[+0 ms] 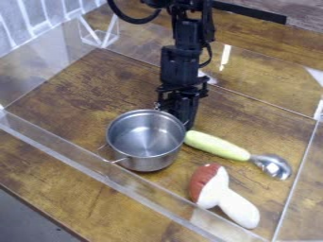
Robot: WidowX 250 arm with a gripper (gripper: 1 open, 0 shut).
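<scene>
My black gripper [179,106] is low over the wooden table, right behind a steel pot [145,139]; its fingertips are partly hidden by the pot, and I cannot see anything held between them. The pot stands left of the pale yellow-green handle of a metal spoon, which reaches close to the pot's right side. The metal spoon's bowl [271,165] lies at that handle's right end. A toy mushroom [225,197] with a red-brown cap and white stem lies at the front right.
Clear plastic walls border the wooden work surface [82,85]. The back left of the surface is free. Small light patches of glare show behind the arm at the back right.
</scene>
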